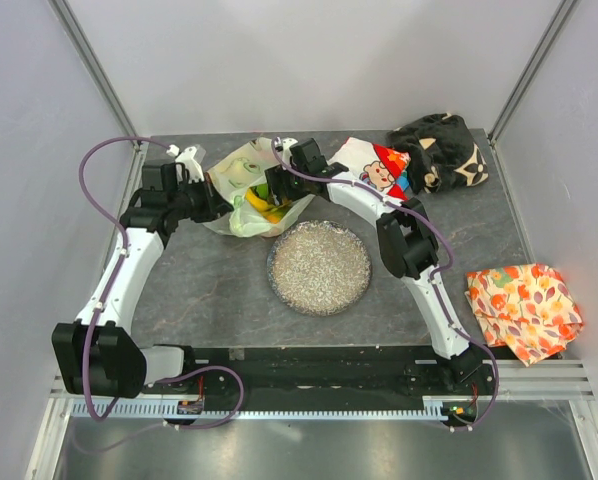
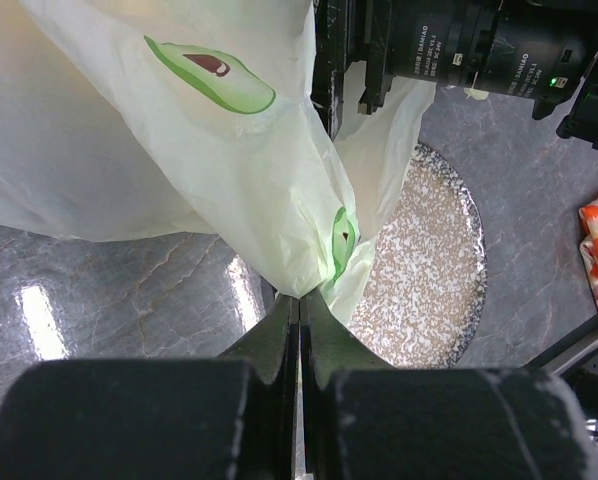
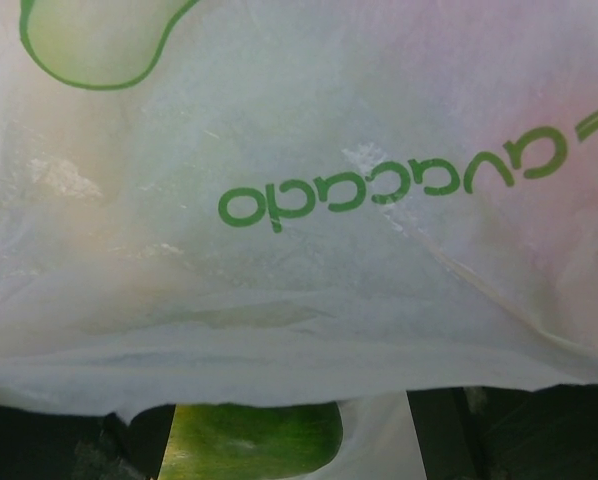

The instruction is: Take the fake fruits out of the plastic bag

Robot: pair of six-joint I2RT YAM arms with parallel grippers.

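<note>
The plastic bag with avocado prints lies at the back centre, yellow and green fruits showing inside. My left gripper is shut at the bag's edge, its tips on the gathered white plastic. My right gripper reaches into the bag over the fruits. In the right wrist view a green fruit lies between its open fingers, under the bag's film; whether it touches them I cannot tell.
A round speckled plate lies in front of the bag. A printed cloth and a dark cloth lie at the back right, an orange floral cloth at the front right. The table's front left is clear.
</note>
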